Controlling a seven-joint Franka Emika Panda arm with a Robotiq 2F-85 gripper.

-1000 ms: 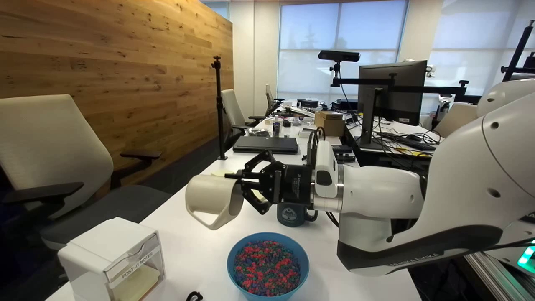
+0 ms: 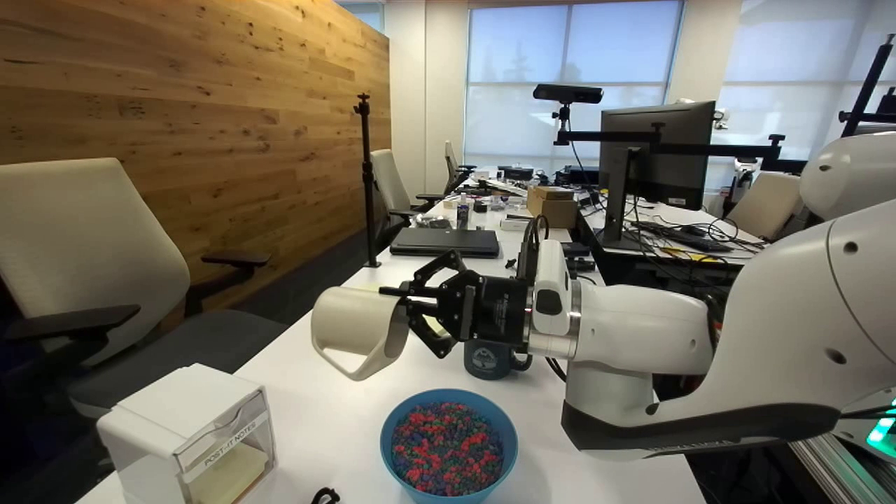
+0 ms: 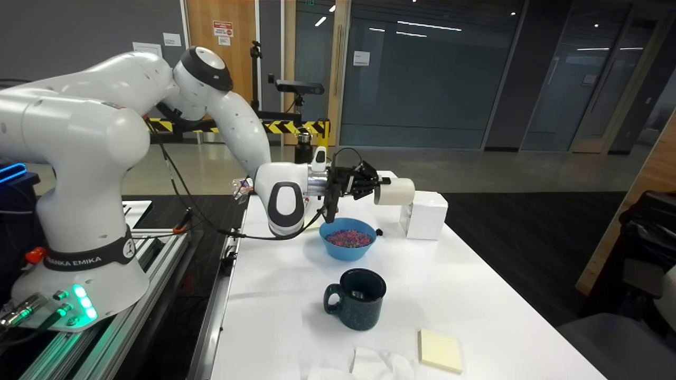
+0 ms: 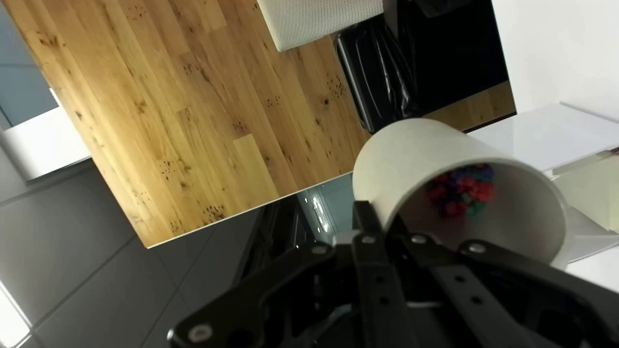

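Note:
My gripper (image 2: 401,301) is shut on the rim of a cream mug (image 2: 348,319), which it holds in the air, tipped on its side. Looking into the mug's mouth in the wrist view, I see a small clump of red, blue and green bits (image 4: 464,190) inside. A blue bowl (image 2: 388,437) stands on the table, lower than the mug, and is well filled with similar coloured bits (image 2: 449,445). From the second exterior view, the mug (image 3: 395,192) hangs beyond the bowl (image 3: 347,252), toward the white box.
A white Post-it dispenser (image 2: 189,428) stands at the table's left edge. The dark speckled mug (image 3: 358,304) is upright, with a yellow note pad (image 3: 440,350) and crumpled white paper (image 3: 374,364) nearby. Bare tabletop lies between these and the bowl.
The arm and the cream mug have shifted very slightly, the mug a touch higher. The grip on its rim is unchanged, and the bowl has stayed put.

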